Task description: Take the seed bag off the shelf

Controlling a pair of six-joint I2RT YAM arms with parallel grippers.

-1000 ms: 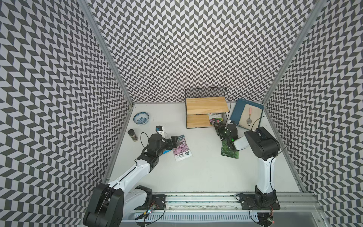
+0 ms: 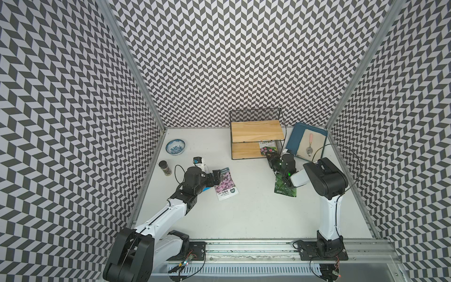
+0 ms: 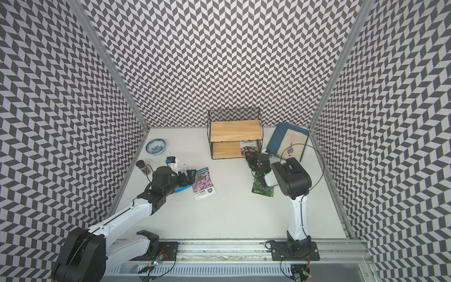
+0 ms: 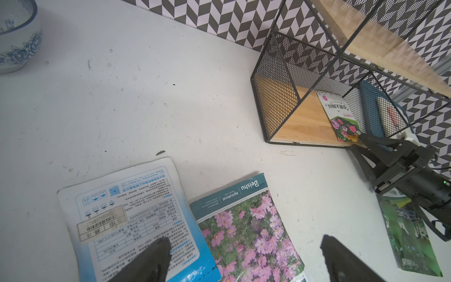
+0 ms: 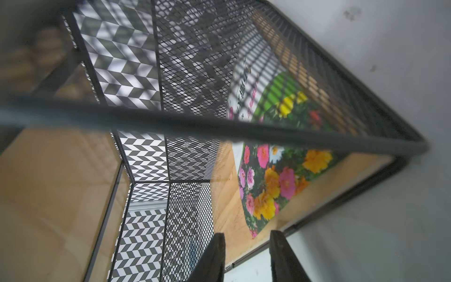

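Note:
The seed bag (image 5: 263, 188), white above with colourful flowers below, lies on the shelf's lower wooden board (image 4: 300, 124), at its right end. My right gripper is at the front of that board, by the bag's lower corner. Its fingertips stand a small gap apart, with board edge and white table visible between them. Whether they press on anything cannot be told. Above the table at left, my left gripper is open and empty, over a blue-and-white packet (image 4: 134, 221) and a pink-flower seed bag (image 4: 253, 230).
The shelf's black wire frame (image 5: 211, 126) crosses close in front of the right wrist camera. Under the right arm lies a green seed bag (image 2: 285, 189). A blue tray (image 2: 296, 136) holds a trowel (image 2: 309, 144). A bowl (image 2: 175, 146) and a jar (image 2: 165, 167) stand left. The front middle table is free.

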